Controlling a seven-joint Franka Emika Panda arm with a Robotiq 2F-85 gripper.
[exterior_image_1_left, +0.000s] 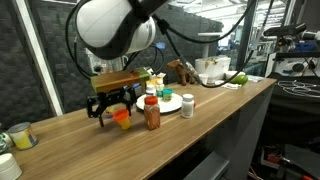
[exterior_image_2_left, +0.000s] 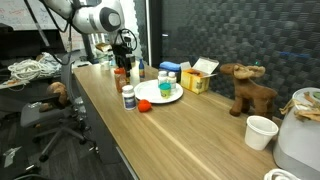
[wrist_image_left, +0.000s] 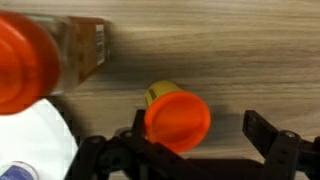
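In exterior view 1 a small orange container (exterior_image_1_left: 123, 117) stands tilted on the wooden counter, with my gripper (exterior_image_1_left: 114, 103) close over it. From above, the wrist view shows a round orange top (wrist_image_left: 178, 121) with a bit of yellow beside it. It sits between the open fingers of my gripper, nearer the left finger (wrist_image_left: 115, 158) than the right finger (wrist_image_left: 275, 142). Whether either finger touches it, I cannot tell. A glass jar with an orange-red lid (wrist_image_left: 22, 62) is close by at the upper left.
The lidded jar (exterior_image_1_left: 152, 113) stands just right of the gripper in exterior view 1. A white plate (exterior_image_2_left: 157, 92) with small jars on it is nearby. A red ball-like item (exterior_image_2_left: 144, 105) lies near the plate. Bare counter (exterior_image_1_left: 70, 150) stretches to the left.
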